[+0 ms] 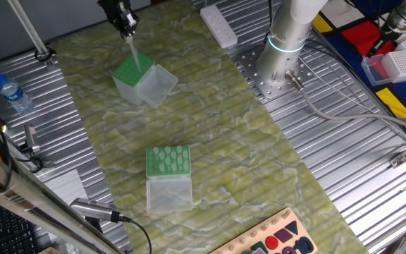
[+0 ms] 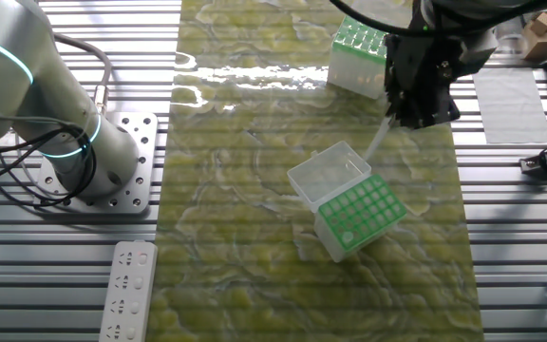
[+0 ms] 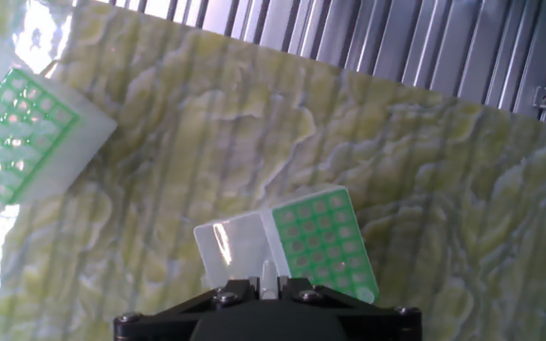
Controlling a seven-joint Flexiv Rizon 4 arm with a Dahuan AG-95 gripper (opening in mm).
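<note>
My gripper [image 1: 130,36] is shut on a translucent pipette tip [image 1: 134,53], which hangs down from its fingers. In exterior view 2 the pipette tip [image 2: 378,140] slants beside the open clear lid [image 2: 330,175] of a tip box. The box's green rack [image 2: 361,211] looks mostly empty, with one pale spot near a corner. From the wrist, the tip [image 3: 269,280] shows end-on between the fingers, close to the seam of lid and green rack [image 3: 324,244]. Whether the tip's lower end touches the box cannot be told.
A second open box with a green rack [image 1: 168,161] carries several tips, its clear lid [image 1: 169,195] laid toward the front. A wooden shape board [image 1: 270,240] lies at the front edge. A power strip [image 1: 219,27] is beside the mat, whose middle is clear.
</note>
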